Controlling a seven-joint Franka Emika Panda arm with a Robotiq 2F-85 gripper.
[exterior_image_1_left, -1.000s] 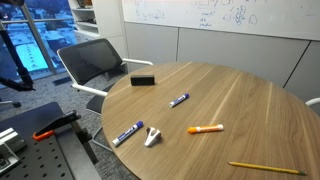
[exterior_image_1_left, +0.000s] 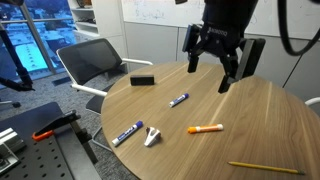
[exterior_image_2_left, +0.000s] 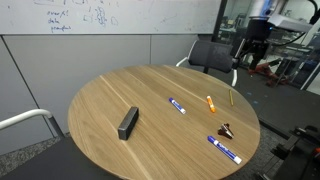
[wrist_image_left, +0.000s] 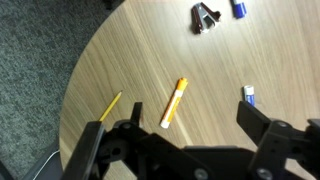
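An orange marker (exterior_image_1_left: 205, 128) lies on the round wooden table, with a yellow pencil (exterior_image_1_left: 266, 168) to its right in exterior view 1. One blue marker (exterior_image_1_left: 179, 100) is near the table's middle, and a second blue marker (exterior_image_1_left: 128, 133) lies close to the edge. Between that one and the orange marker stands a small black-and-white object (exterior_image_1_left: 152, 137), perhaps a clip or stapler. My gripper (exterior_image_1_left: 207, 80) hangs above the table, open and empty. In the wrist view, the orange marker (wrist_image_left: 174, 103) shows beyond the gap between the spread fingers.
A black block, maybe an eraser (exterior_image_2_left: 128, 123), sits on the table. Office chairs (exterior_image_1_left: 95, 68) stand around it, and a whiteboard (exterior_image_2_left: 120, 17) hangs behind. Wide stretches of tabletop (exterior_image_2_left: 155, 145) are bare.
My gripper was out of view a second ago, and now it is high over the table. The objects on the table have stayed put.
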